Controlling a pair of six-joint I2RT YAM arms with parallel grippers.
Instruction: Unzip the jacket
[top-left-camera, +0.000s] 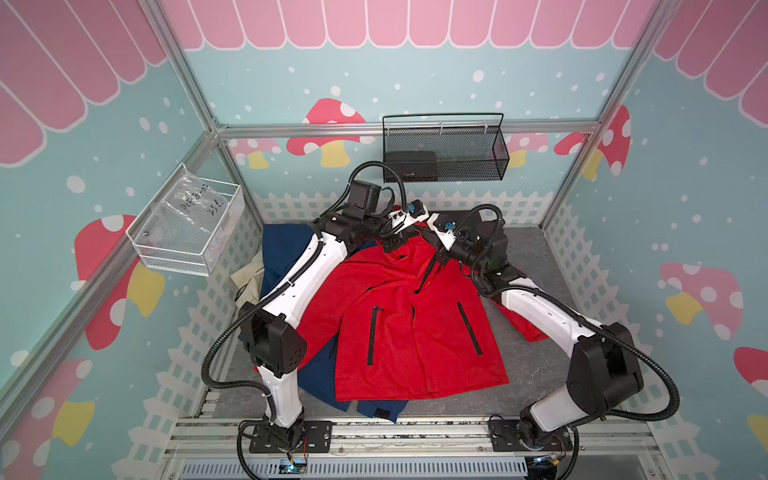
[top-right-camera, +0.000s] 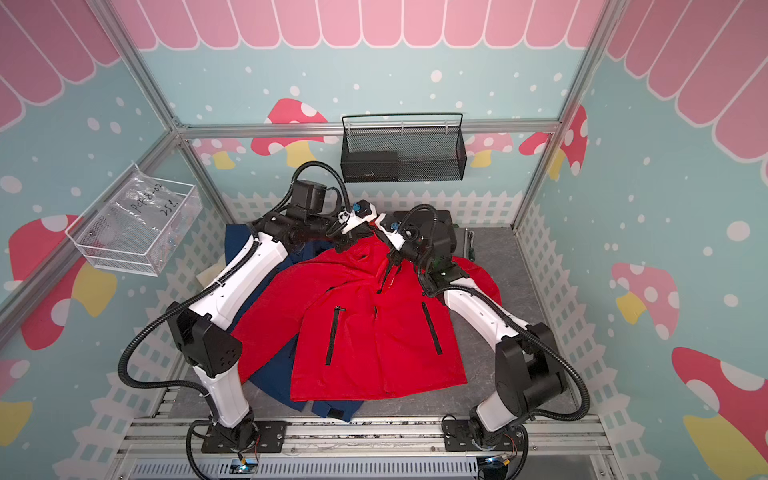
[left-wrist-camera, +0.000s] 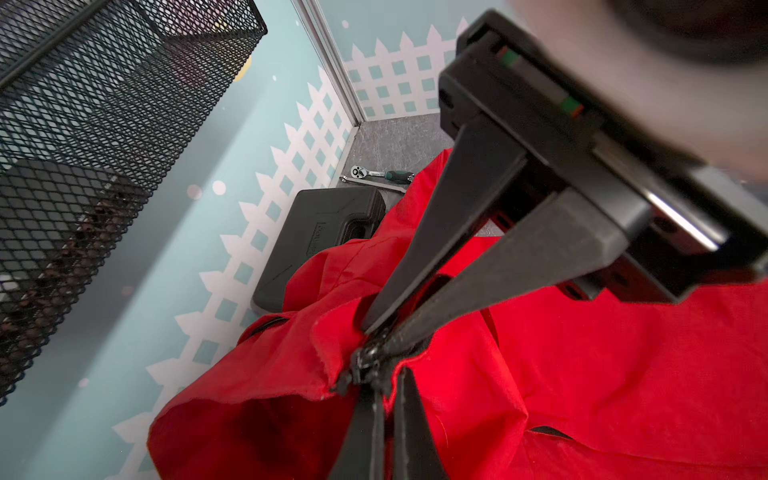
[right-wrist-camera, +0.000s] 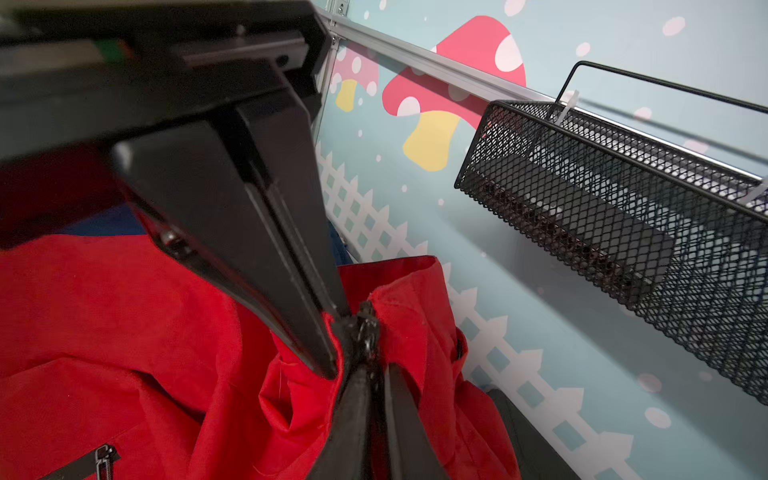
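A red jacket (top-left-camera: 416, 352) lies spread over dark blue clothing, its collar bunched at the back where both grippers meet. In the left wrist view the black zipper slider (left-wrist-camera: 366, 358) sits at the top of the front opening. My left gripper is shut at the zipper top; what exactly is between its fingers is hidden. My right gripper is right at the slider (right-wrist-camera: 368, 324) from the other side, its fingers close together around the zipper edge; whether they grip it is unclear.
A black mesh basket (top-left-camera: 445, 160) hangs on the back wall. A white wire basket (top-left-camera: 176, 252) is on the left wall. A black case (left-wrist-camera: 304, 232) and a ratchet (left-wrist-camera: 360, 172) lie behind the jacket. Bare grey floor shows at the right.
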